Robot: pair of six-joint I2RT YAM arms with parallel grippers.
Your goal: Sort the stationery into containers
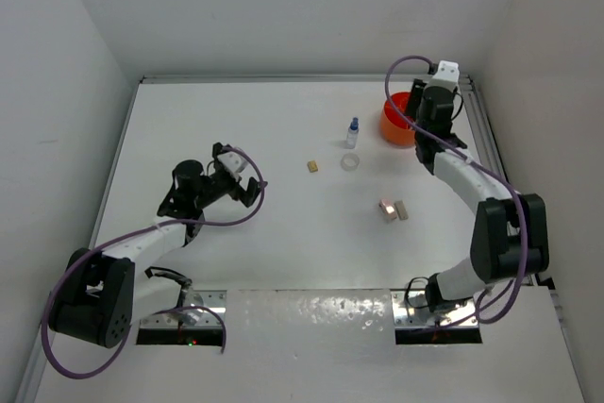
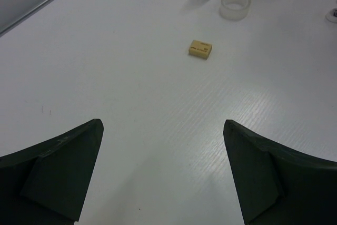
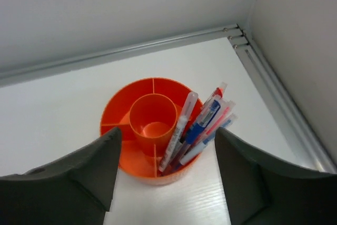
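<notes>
A red divided pen holder [image 1: 394,129] stands at the back right, with several pens [image 3: 197,127] gathered in its right compartments; the centre cup [image 3: 152,117] looks empty. My right gripper is just over the holder, its fingers apart with nothing seen between them. My left gripper stands open over the left side of the table, nothing between its fingers. A small yellow block [image 1: 312,166], a bottle with a blue cap [image 1: 352,137] and a clear tape ring [image 1: 349,161] rest mid-table. A pink item [image 1: 387,209] and a beige block [image 1: 401,209] lie nearer the front.
The white table [image 1: 283,233] is clear across its back left. A metal rail [image 3: 263,82] runs along the back and right edges, close to the holder, with walls behind.
</notes>
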